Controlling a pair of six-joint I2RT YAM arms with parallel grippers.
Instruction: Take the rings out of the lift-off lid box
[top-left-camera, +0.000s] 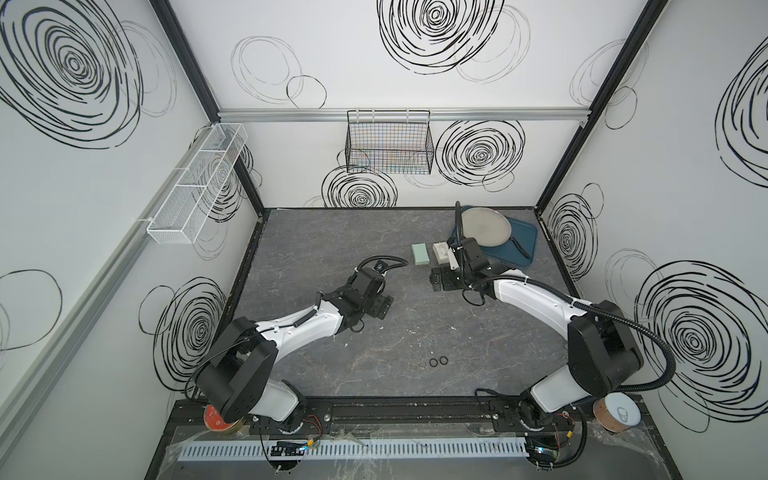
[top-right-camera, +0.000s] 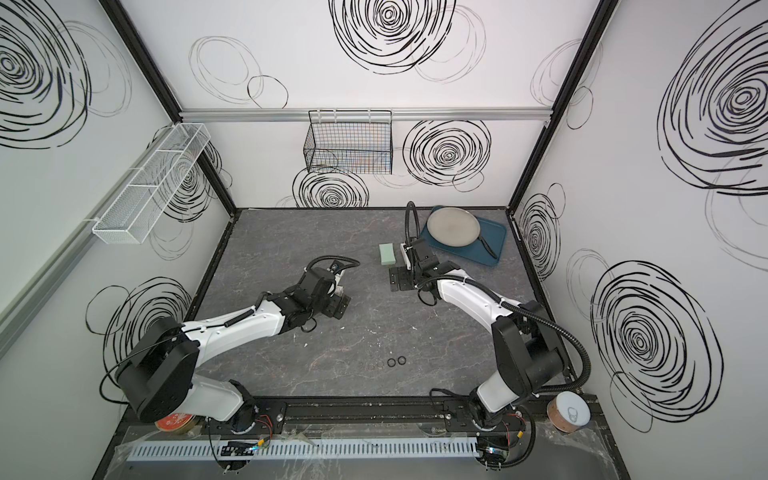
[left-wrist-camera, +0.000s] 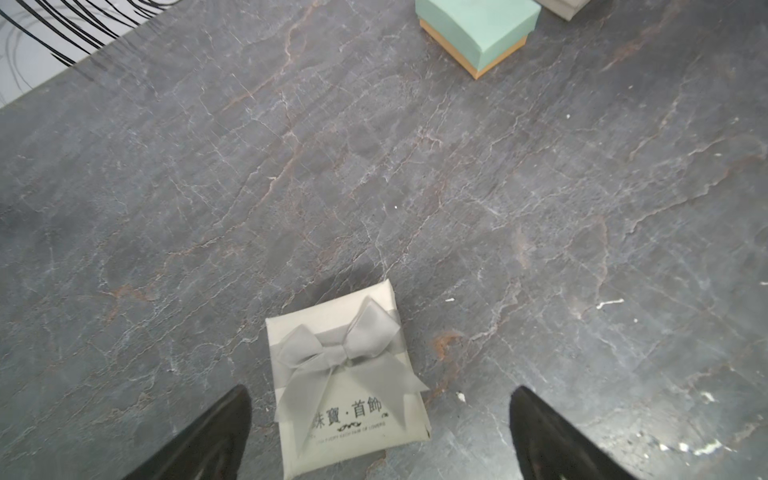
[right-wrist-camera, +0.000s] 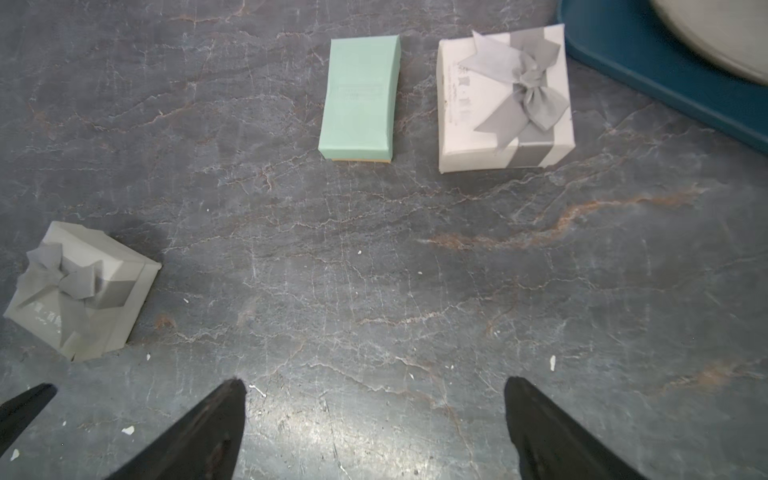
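Note:
A cream gift box with grey bow (left-wrist-camera: 344, 376) lies beneath my left gripper in the left wrist view; it also shows at the left of the right wrist view. A second white bowed box (right-wrist-camera: 504, 104) stands beside a mint box (right-wrist-camera: 358, 100). Two small dark rings (top-left-camera: 433, 361) lie on the front table surface. Both grippers are open and empty; my right gripper hangs over bare table, in front of the boxes.
A blue tray (top-right-camera: 489, 240) with a pan (top-right-camera: 453, 226) fills the back right. Wire baskets (top-left-camera: 389, 144) hang on the back and left walls. Much of the table is clear.

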